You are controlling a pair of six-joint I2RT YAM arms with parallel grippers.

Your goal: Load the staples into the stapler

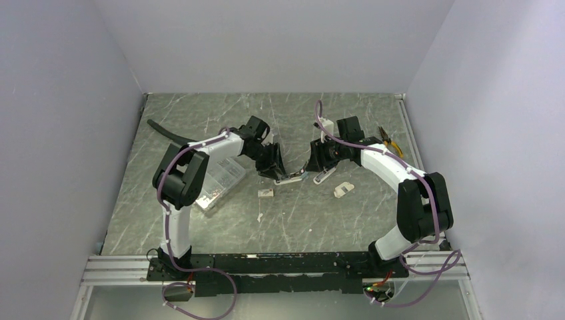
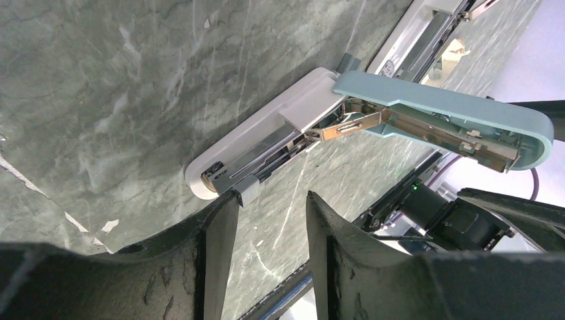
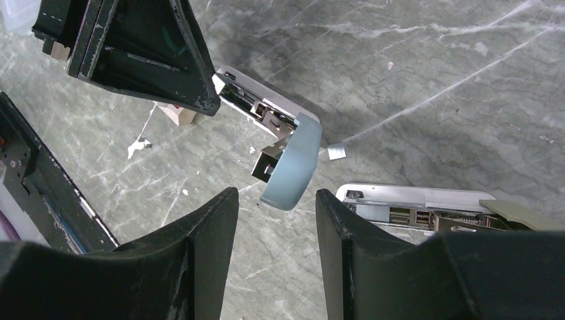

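Note:
A light blue stapler (image 2: pixel 443 107) lies at the table's centre, its top swung up and its white base (image 2: pixel 257 130) exposing the staple channel. At the channel's near end is a small grey metal piece (image 2: pixel 245 189). My left gripper stands apart-fingered right over that end; whether a fingertip touches the piece is unclear. My right gripper is open above the raised top, with nothing visibly held. A small strip of staples (image 3: pixel 336 151) lies on the table beside the stapler.
A second stapler (image 3: pixel 416 200) lies open to the right. A small box (image 1: pixel 265 193) and white card (image 1: pixel 344 189) lie in front. A clear compartment case (image 1: pixel 226 175) is at left, pliers (image 1: pixel 393 143) at back right.

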